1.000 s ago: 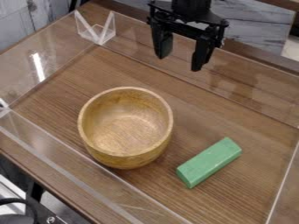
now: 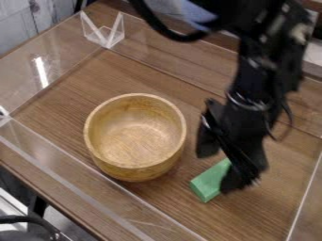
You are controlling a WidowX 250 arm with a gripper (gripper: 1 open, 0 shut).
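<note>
My gripper [image 2: 239, 151] is low at the right side of the camera view, its dark fingers open and pointing down over a green block [image 2: 212, 184] on the wooden table. The arm rises behind it to the top centre, and the gripper covers part of the block's upper right. Whether the fingertips touch the block is unclear.
A tan round bowl [image 2: 132, 132] sits left of the block and gripper. A small clear wire-like object [image 2: 104, 30] is at the upper left. The table's left and upper middle are otherwise bare.
The arm has come down from the back of the table toward the front right, and the gripper now stands over the green block, hiding part of it. The bowl looks unmoved.
</note>
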